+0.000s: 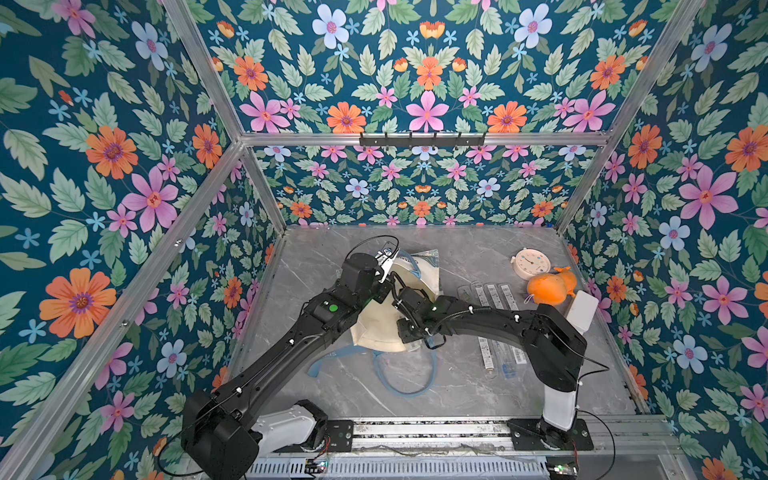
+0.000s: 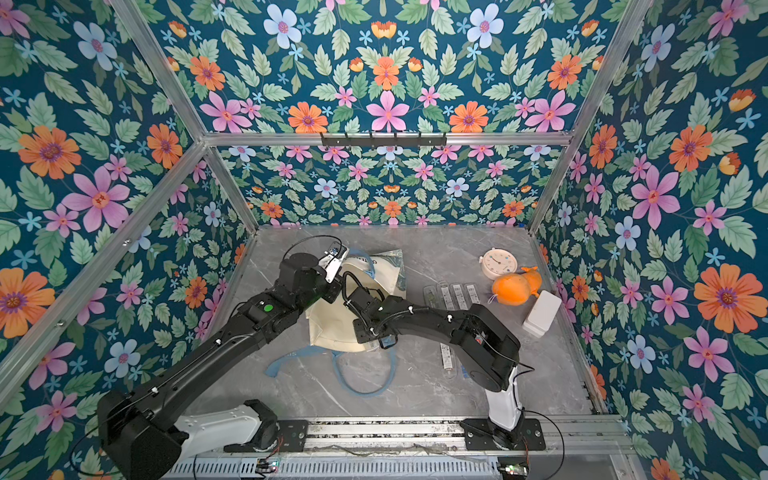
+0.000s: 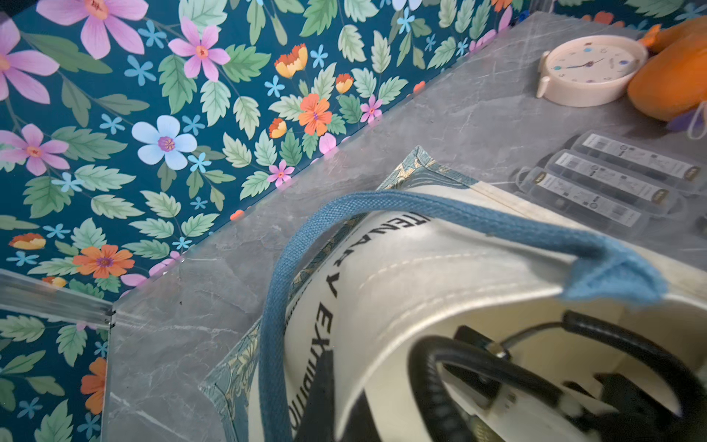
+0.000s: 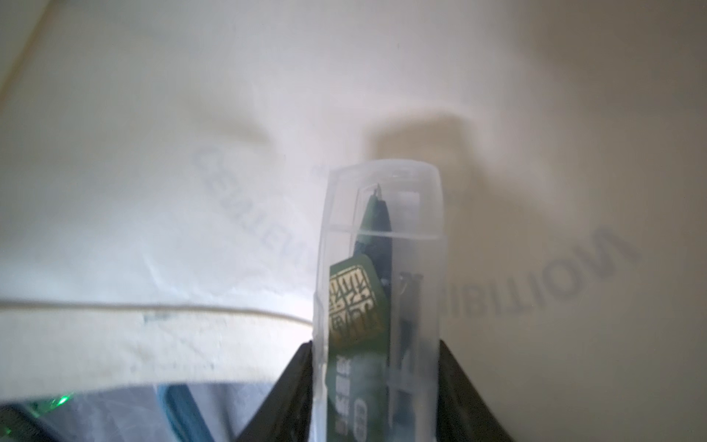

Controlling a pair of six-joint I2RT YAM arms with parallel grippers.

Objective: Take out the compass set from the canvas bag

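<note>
The cream canvas bag lies on the table with its mouth spread; blue handles and dark lettering show in the left wrist view. My left gripper is shut on the bag's rim, a dark finger showing on each side of the cloth. In the right wrist view, the compass set is a clear case with a green label inside. My right gripper has fingers against both sides of the case, before the bag's printed inner wall. Whether they clamp it is unclear. The top views hide the case.
Several clear label-bearing boxes lie to the right of the bag. Farther right are a round clock, an orange plush and a white box. A blue strap loops toward the front. Both arms crowd over the bag.
</note>
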